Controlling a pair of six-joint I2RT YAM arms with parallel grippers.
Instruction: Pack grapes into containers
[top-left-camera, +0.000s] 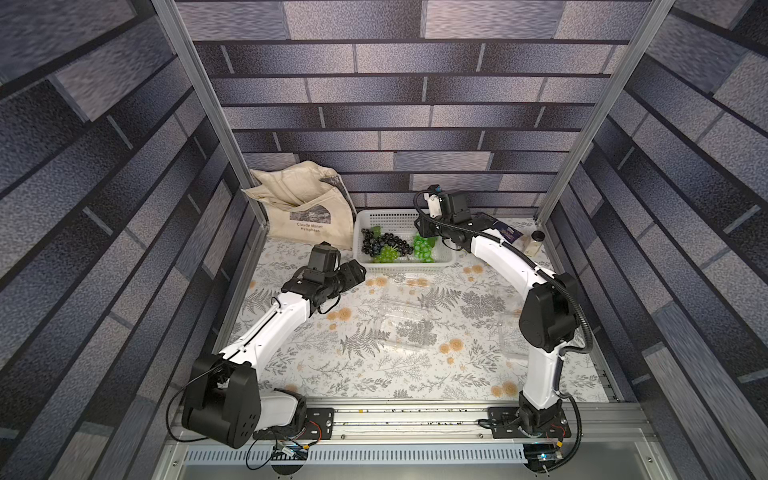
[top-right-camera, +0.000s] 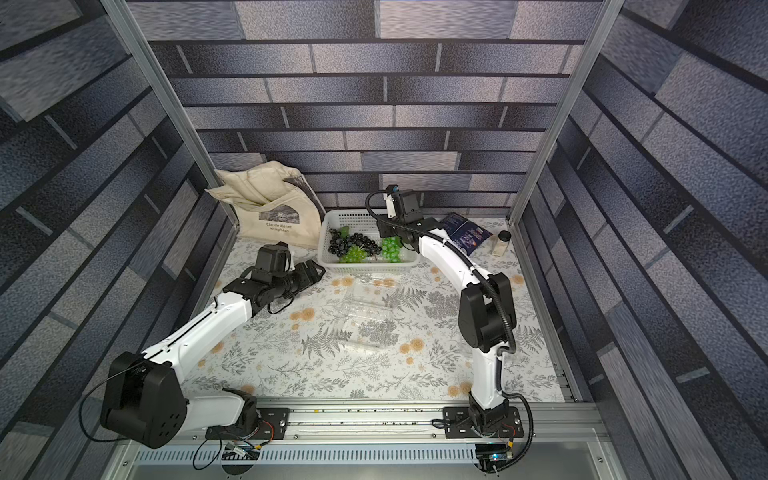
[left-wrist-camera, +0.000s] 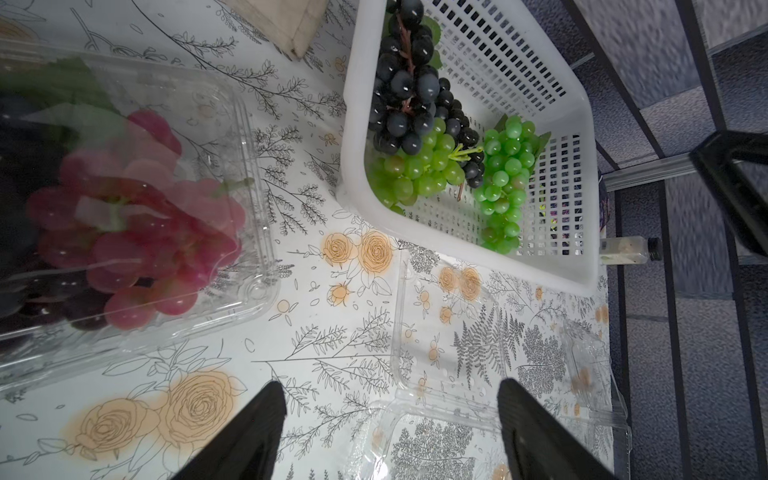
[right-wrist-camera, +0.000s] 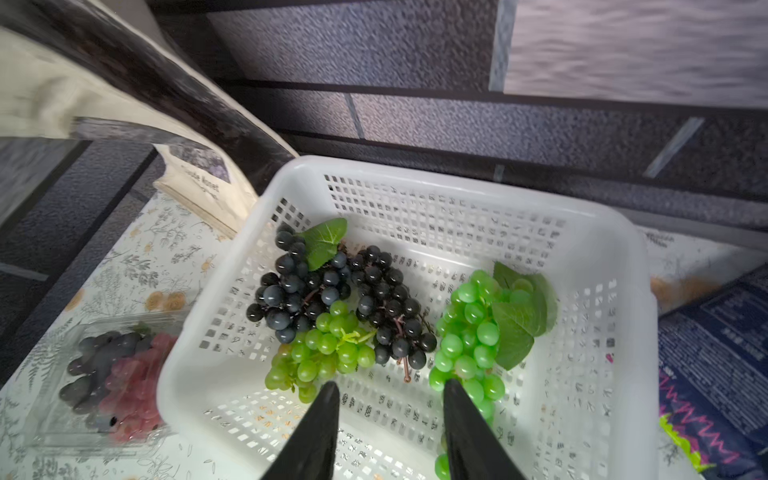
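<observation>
Inside the white basket (right-wrist-camera: 264, 192) lie dark grapes (right-wrist-camera: 384, 296), a yellow-green bunch (right-wrist-camera: 320, 352) and a bright green bunch with leaves (right-wrist-camera: 472, 328). My right gripper is over the basket, fingers apart and empty, its right fingertip overlapping the bright green bunch in the right wrist view. My left gripper hangs open over the table in front of the basket, nothing between its fingers. A clear container (left-wrist-camera: 248, 208) holding red and dark grapes stands left of the basket. Empty clear containers (left-wrist-camera: 400, 344) rest on the table before it.
A canvas bag (top-left-camera: 304, 204) leans at the back left. Right of the basket lie a dark printed packet (top-right-camera: 468, 233) and a small capped bottle (top-right-camera: 501, 242). The table's front part (top-left-camera: 376, 368) looks mostly free, though clear plastic is hard to see.
</observation>
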